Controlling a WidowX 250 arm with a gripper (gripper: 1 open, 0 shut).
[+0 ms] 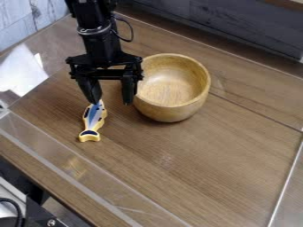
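My black gripper [109, 92] hangs open from the top of the view, its two fingers spread apart and pointing down. Its left finger is just above the upper end of a small toy fish [92, 125], yellow with a blue and dark stripe, lying on the wooden table. The right finger is beside the left side of a round wooden bowl [175, 105], which looks empty. Nothing shows held between the fingers. Whether the left finger touches the fish cannot be told.
The wooden table [201, 173] is clear to the right and at the front. A grey plank wall runs along the back. A cable lies at the bottom left beyond the table's edge.
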